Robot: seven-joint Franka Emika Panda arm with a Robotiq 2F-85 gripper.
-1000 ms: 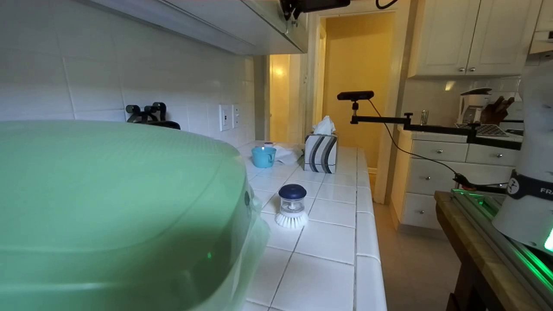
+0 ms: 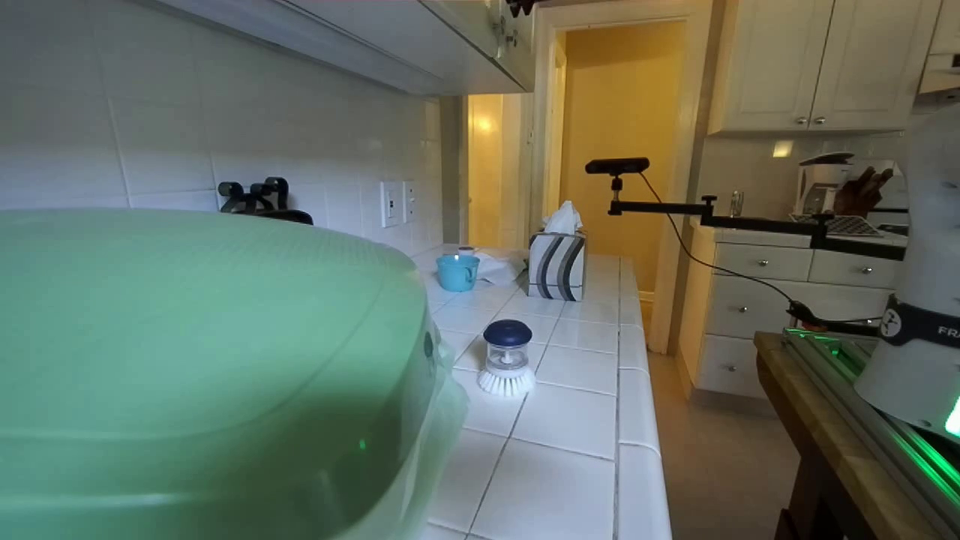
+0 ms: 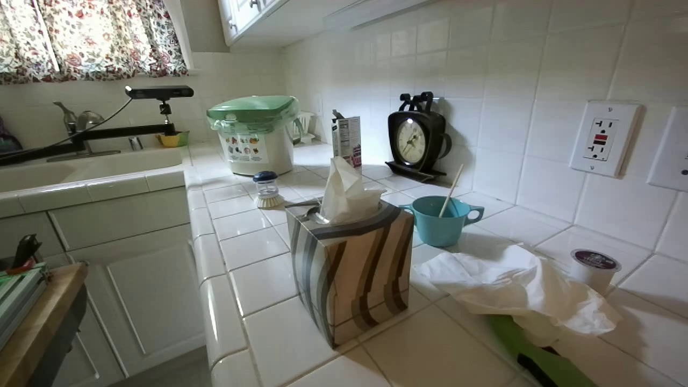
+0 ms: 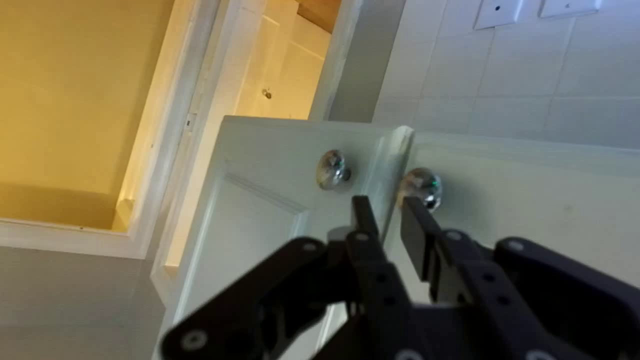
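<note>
Two pale cabinet doors, a left door (image 4: 264, 180) and a right door (image 4: 540, 198), fill the middle of the wrist view. Each carries a round shiny knob: the left knob (image 4: 331, 170) and the right knob (image 4: 421, 187). My gripper is in front of the doors, its fingertips near the right knob and partly covering it. A narrow gap shows between the fingers, with the door seam behind it and no object clearly held. Whether a finger touches the knob is unclear. In exterior view 1 only a dark bit of the gripper shows at the top edge.
The counter below holds a green-lidded bin (image 3: 255, 132), a dish brush (image 3: 266, 190), a tissue box (image 3: 351, 277), a blue cup (image 3: 442, 219), crumpled tissue (image 3: 522, 284) and a black clock (image 3: 413, 142). A camera on an arm (image 2: 616, 166) juts over the floor gap.
In exterior view 1 my gripper has moved up, mostly out of the frame, from beside the cabinet knobs. Of the dark hand and cable seen there before, only the fingertips are still in view. The counter items are unmoved.
</note>
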